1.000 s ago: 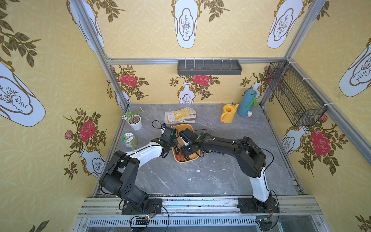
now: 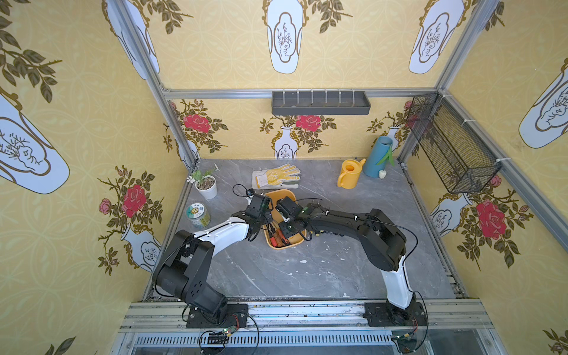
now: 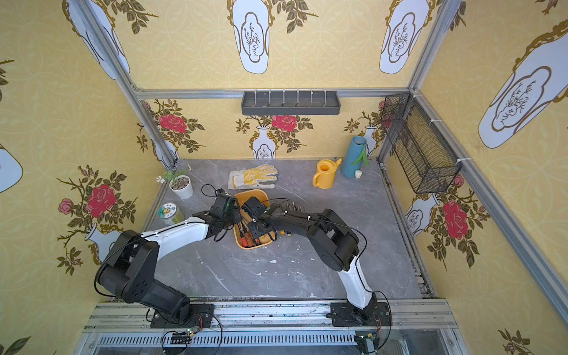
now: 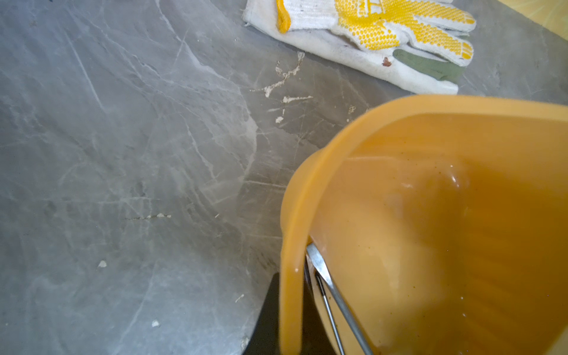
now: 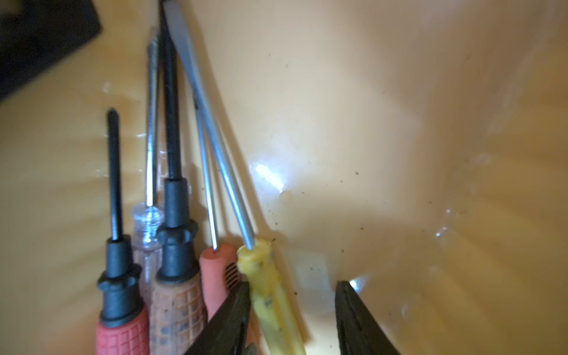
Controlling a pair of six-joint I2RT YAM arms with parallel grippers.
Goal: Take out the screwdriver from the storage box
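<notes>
The orange-yellow storage box stands mid-table with several screwdrivers inside. In the right wrist view a yellow-handled screwdriver lies rightmost, its flat shank pointing up-left. My right gripper is part open over it; the left finger overlaps the handle's edge, and the gap to the right finger shows bare box floor. Whether that finger touches the handle I cannot tell. At the box's left wall, my left gripper is shut on the thin rim, one finger on each side.
Beside the yellow handle lie screwdrivers with orange, brown and red handles. Gloves rest behind the box. A yellow watering can stands back right, a potted plant and a can left. The front table is clear.
The left arm and the box have stayed still.
</notes>
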